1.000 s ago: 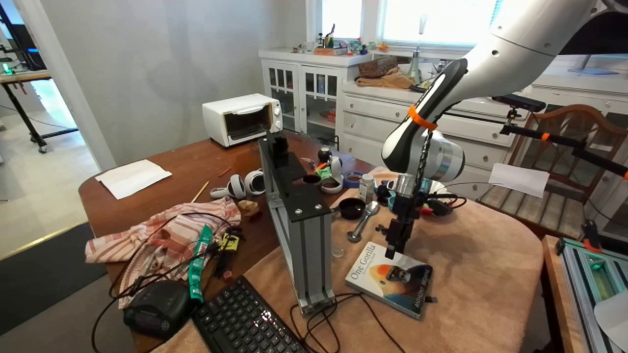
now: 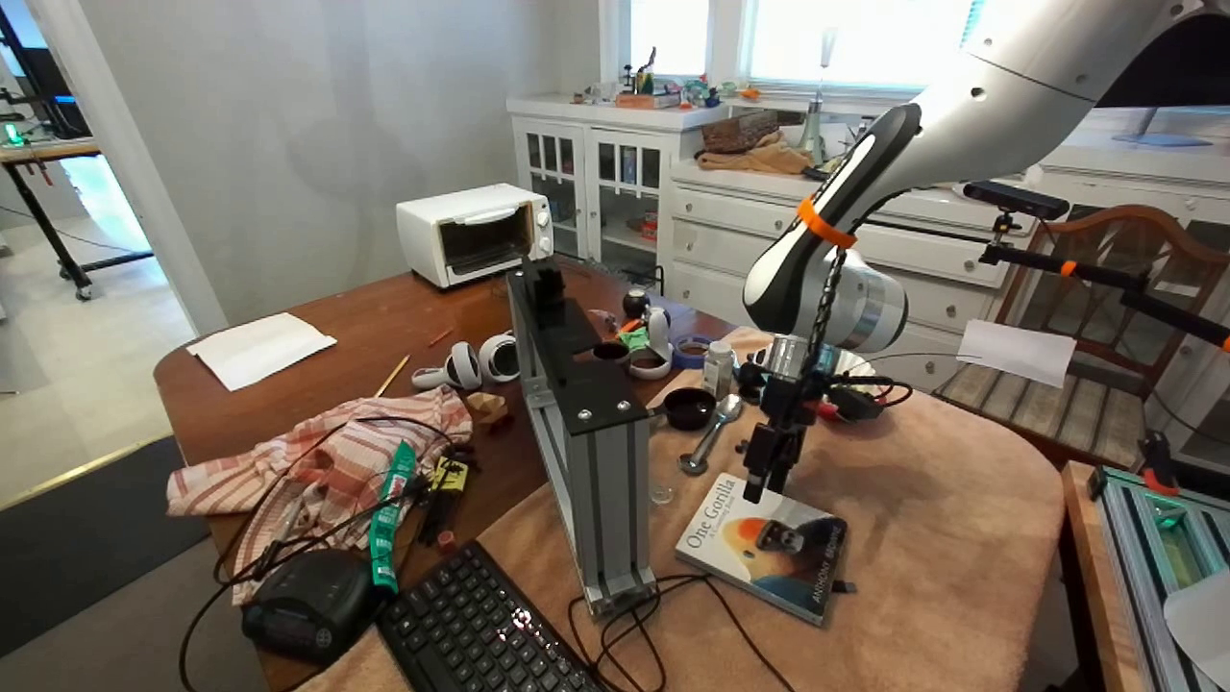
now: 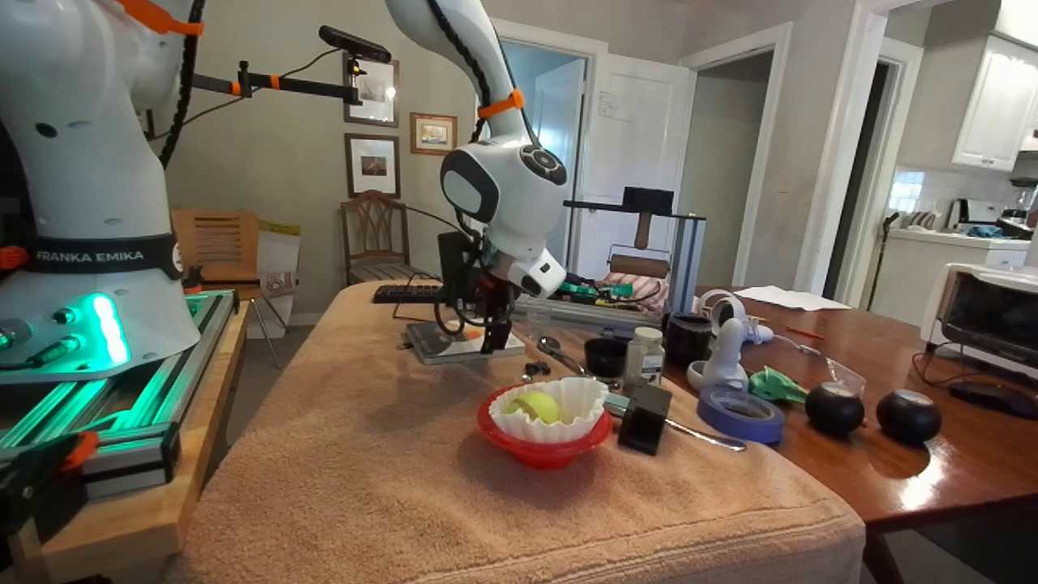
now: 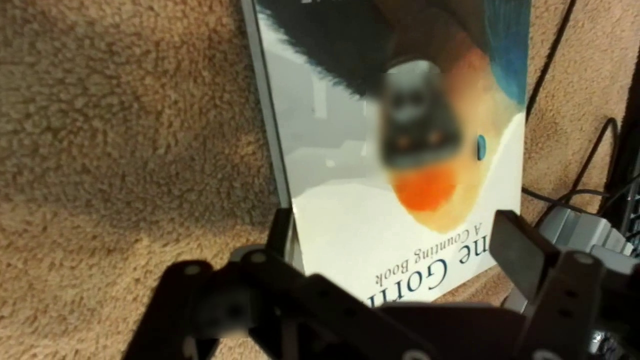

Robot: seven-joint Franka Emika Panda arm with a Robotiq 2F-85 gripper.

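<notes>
A thin picture book (image 2: 767,554), "One Gorilla", lies flat on the tan towel with its cover up. My gripper (image 2: 767,484) points down above the book's far edge in exterior view 1. In the wrist view my gripper is open, its two dark fingers spread to either side of the book's title end. The left finger (image 4: 280,234) appears right at the book's long edge; whether they touch is unclear. Over the right part of the cover stands the other finger (image 4: 516,252). Nothing is held. The book (image 3: 443,345) is partly hidden behind my gripper in exterior view 2.
A metal frame (image 2: 611,507) stands close beside the book, with black cables near its foot. A red bowl (image 3: 545,449) holding a paper liner and a yellow-green ball sits apart. Spoon (image 2: 715,432), black cup and bottle lie beyond the gripper. Bare towel (image 2: 922,542) stretches to the right.
My gripper has shifted slightly to the left in exterior view 1 and appears turned, with its two fingers now showing separately. The book has not moved.
</notes>
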